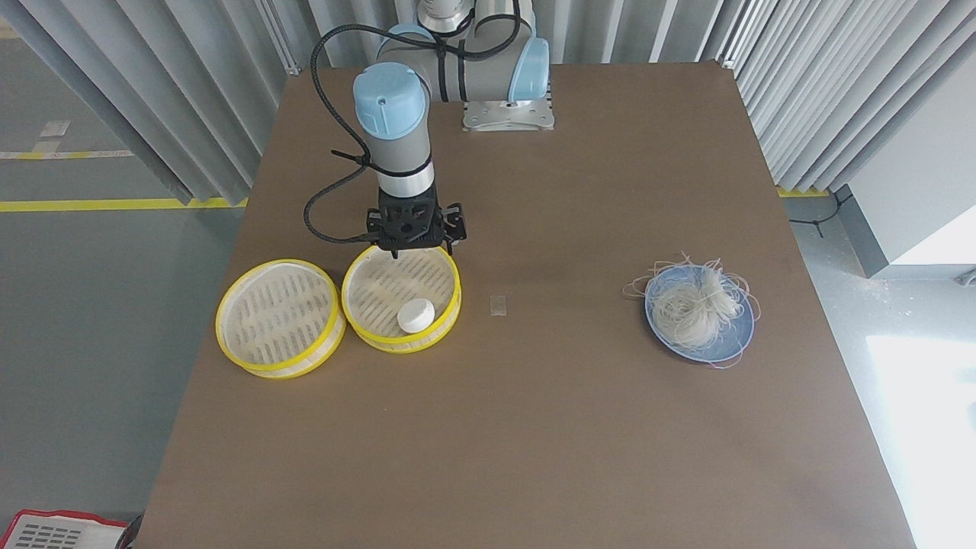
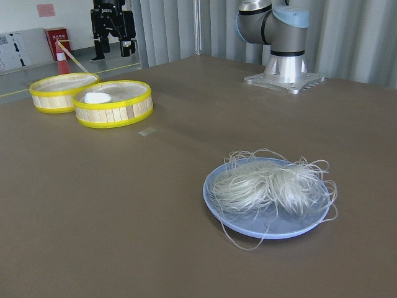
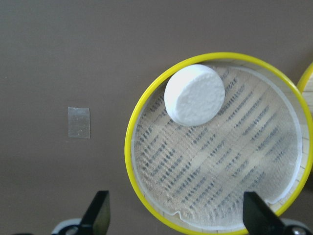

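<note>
A white round puck (image 1: 416, 314) (image 3: 194, 94) lies inside the right-hand yellow-rimmed steamer (image 1: 402, 344) (image 2: 113, 122), against its wall in the wrist view. My gripper (image 1: 422, 248) (image 2: 114, 46) hangs above that steamer, behind the puck in the front view. It is open, with its two fingers wide apart at the bottom of the wrist view and nothing between them but the steamer and tabletop below.
An empty second steamer (image 1: 279, 320) touches the first on the left. A blue plate (image 1: 699, 352) heaped with white noodle-like strands (image 2: 268, 185) sits at the right. A small clear square (image 1: 499, 306) lies on the otherwise clear table.
</note>
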